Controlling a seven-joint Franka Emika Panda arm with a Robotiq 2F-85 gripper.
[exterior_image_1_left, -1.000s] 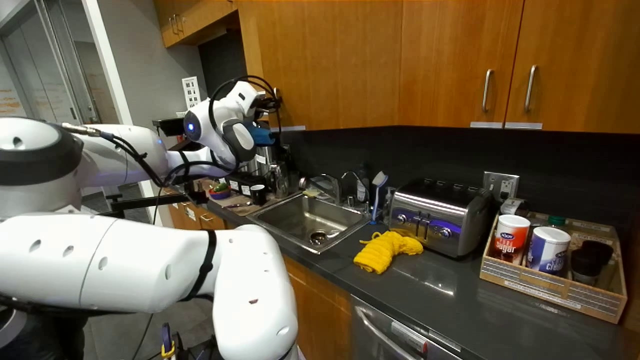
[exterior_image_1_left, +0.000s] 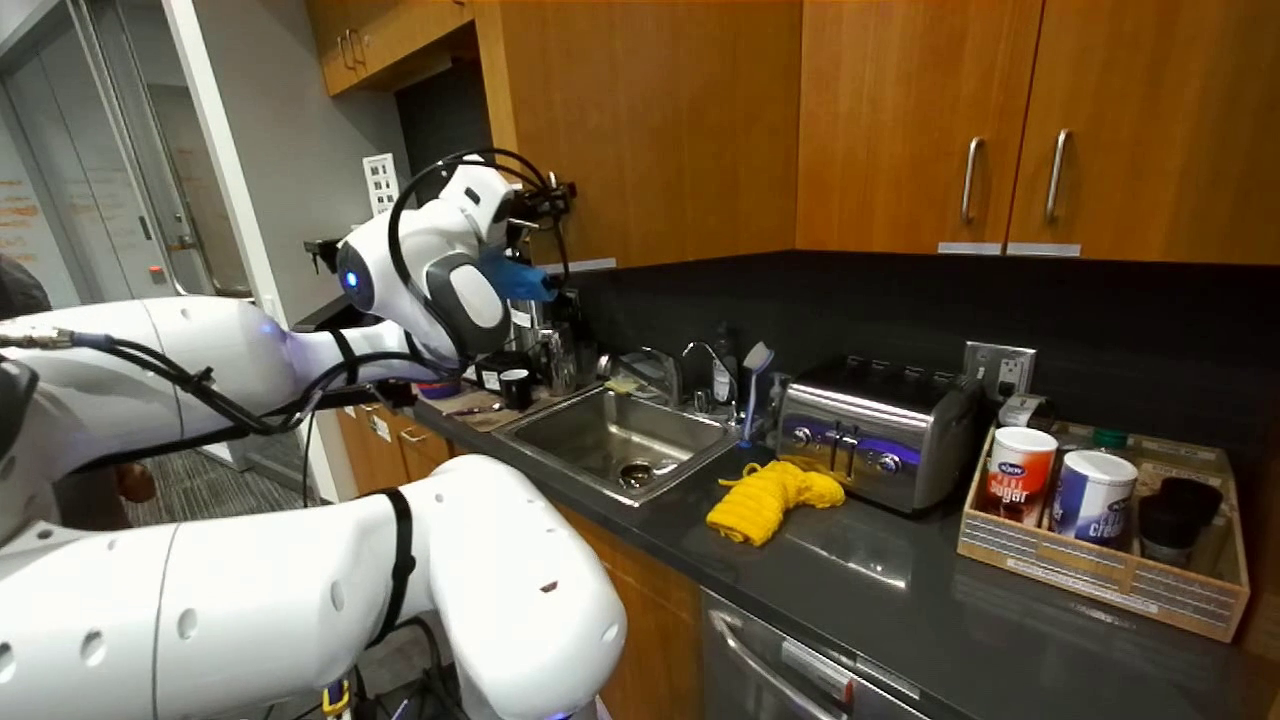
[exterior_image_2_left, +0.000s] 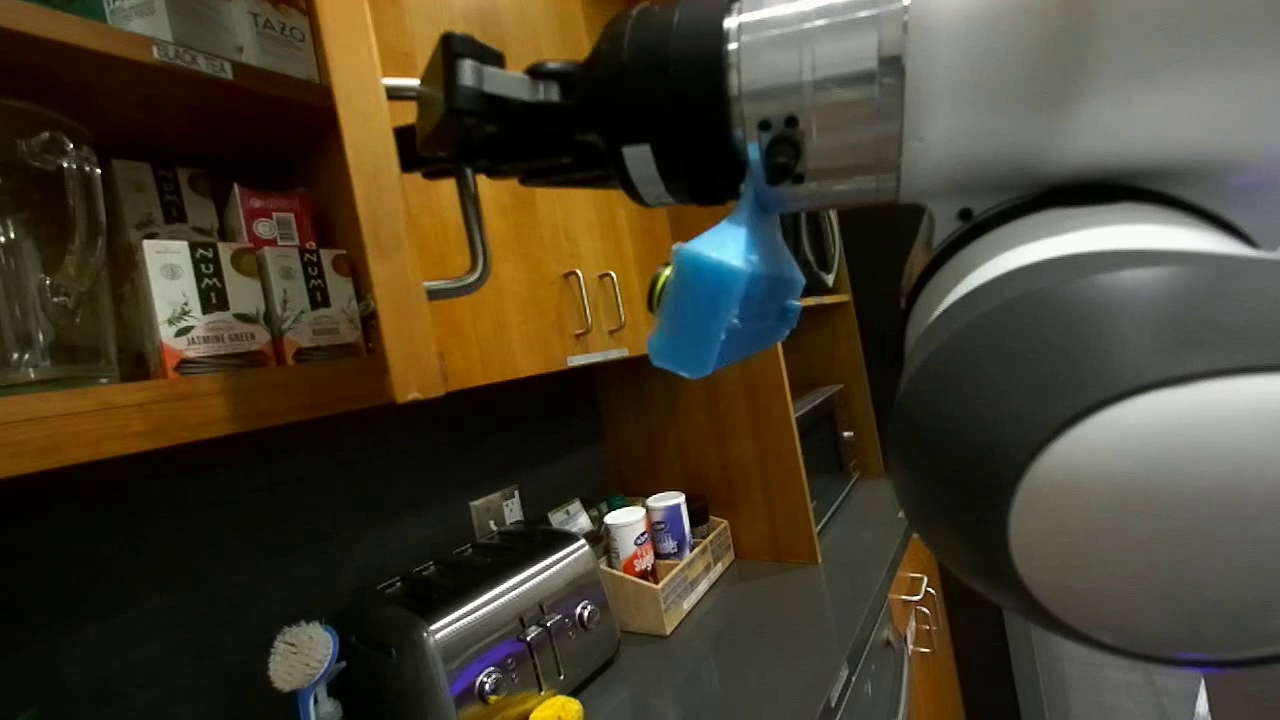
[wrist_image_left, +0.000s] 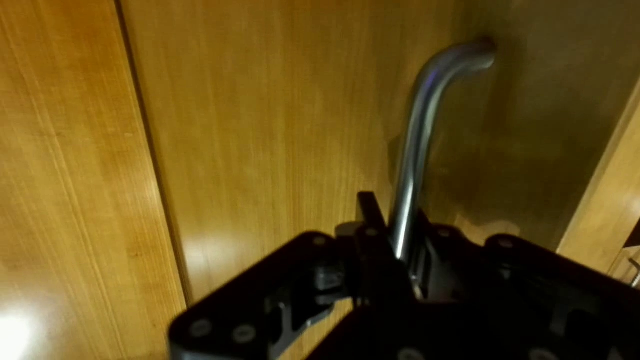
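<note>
A curved metal cupboard handle (wrist_image_left: 417, 141) runs down between the black fingers of my gripper in the wrist view, on a wooden door (wrist_image_left: 270, 138). My gripper is shut on the handle. Seen in exterior view 2, the gripper (exterior_image_2_left: 422, 144) closes across the upright bar of the handle (exterior_image_2_left: 475, 234), whose lower bend stays clear below. In exterior view 1 the gripper (exterior_image_1_left: 559, 198) is small and partly hidden by cables at the left cupboard.
Tea boxes (exterior_image_2_left: 206, 300) and a glass jug (exterior_image_2_left: 54, 252) show on open shelves at left. Below are a sink (exterior_image_1_left: 576, 438), a yellow cloth (exterior_image_1_left: 768, 498), a toaster (exterior_image_1_left: 882, 432) and a box of canisters (exterior_image_1_left: 1104, 558).
The gripper end has shifted slightly right in exterior view 1. The wrist has moved left and tilted, and the arm links nearer the camera have swung to a different pose.
</note>
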